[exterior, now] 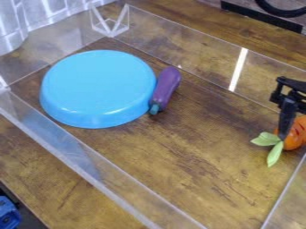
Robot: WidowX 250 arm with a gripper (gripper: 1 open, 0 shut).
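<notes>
At the right edge, the black gripper [288,100] is mostly out of frame, its visible part over an orange carrot-like toy [292,132] with green leaves. Whether it is open or shut cannot be told. A purple toy eggplant [165,88] with a green top lies beside a blue round dish-like object [96,85] on the left.
Clear plastic walls [93,186] enclose the wooden surface [180,161]. The middle and front of that surface are clear. A blue object [6,215] sits outside at the lower left, and a cable runs at the top right.
</notes>
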